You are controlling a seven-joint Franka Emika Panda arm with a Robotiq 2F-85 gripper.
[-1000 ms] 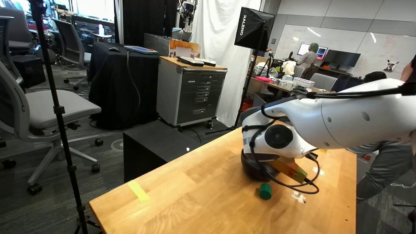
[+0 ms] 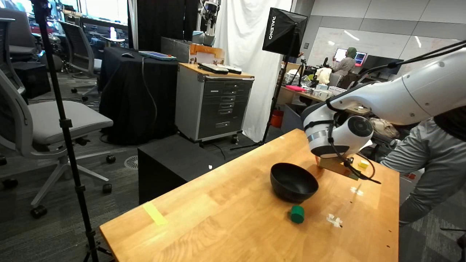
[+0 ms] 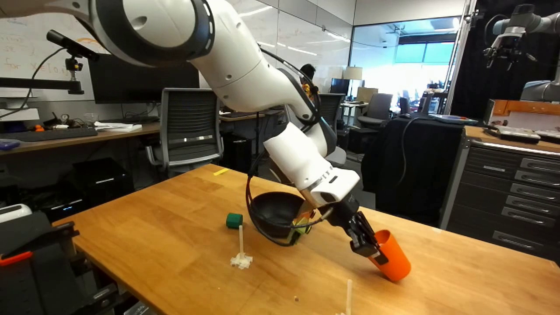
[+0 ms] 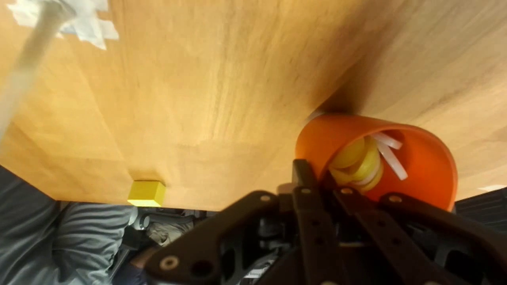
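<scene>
An orange cup [image 3: 392,257] leans at a slant at the end of my gripper [image 3: 376,251]. In the wrist view, the fingers are closed on the wall of the cup [image 4: 328,135] near its rim. Yellow rounded pieces [image 4: 365,164] and thin white strips [image 4: 393,161] lie inside it. Whether its base touches the table cannot be made out. The arm mostly hides the cup in exterior view 1. A black bowl [image 2: 293,182] sits on the table, with a green block [image 2: 297,214] close by it. A small yellow cube [image 4: 146,193] rests near a table edge.
Taped to the wooden table [image 2: 244,209] are thin upright sticks, one [image 3: 241,241] near the green block. A yellow tape strip [image 2: 155,213] marks the far end. Much of the tabletop is bare. A person [image 2: 430,161] is beside the table.
My arm has risen and swung away from over the black bowl, to the right in exterior view 1. The bowl now shows fully. The green block has stayed put.
</scene>
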